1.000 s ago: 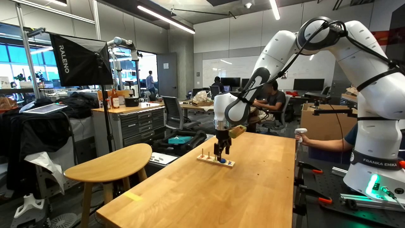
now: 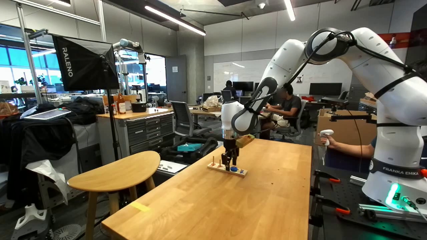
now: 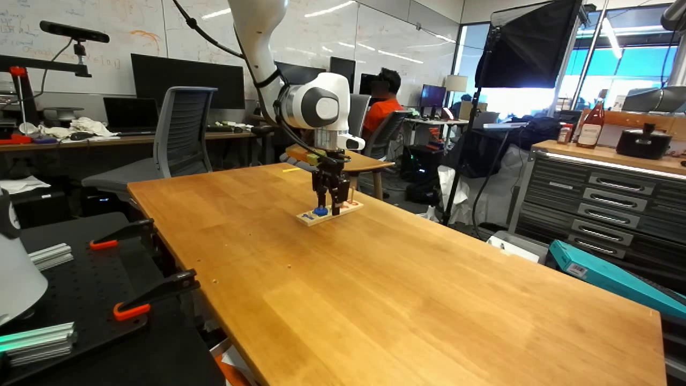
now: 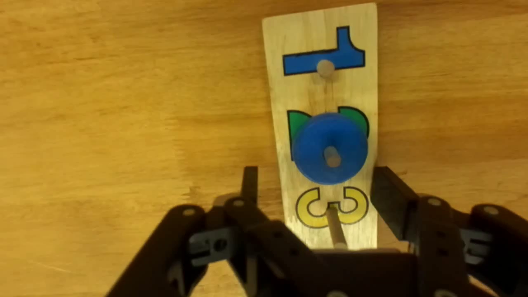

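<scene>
A blue ring (image 4: pixel 317 153) sits around the peg over the green numeral on the narrow wooden peg board (image 4: pixel 324 96). The peg by the blue 1 (image 4: pixel 325 68) stands bare, as does the one at the yellow 3 (image 4: pixel 336 227). My gripper is part open, low over the board, its black fingers (image 4: pixel 391 200) spread to either side of it just short of the ring. Nothing shows gripped between them. In exterior view 1 the gripper (image 2: pixel 230 168) hides part of the board; the blue ring (image 2: pixel 234 169) shows beside it.
The wooden table (image 2: pixel 256 200) is clear around the board. Clamps (image 3: pixel 157 292) hold at the robot's side of the table. A stool (image 2: pixel 116 170) stands off the table's far long edge.
The arm has shifted a little left in exterior view 1 and sits lower, and the gripper's fingers appear more spread. The peg board and blue ring look unmoved.
</scene>
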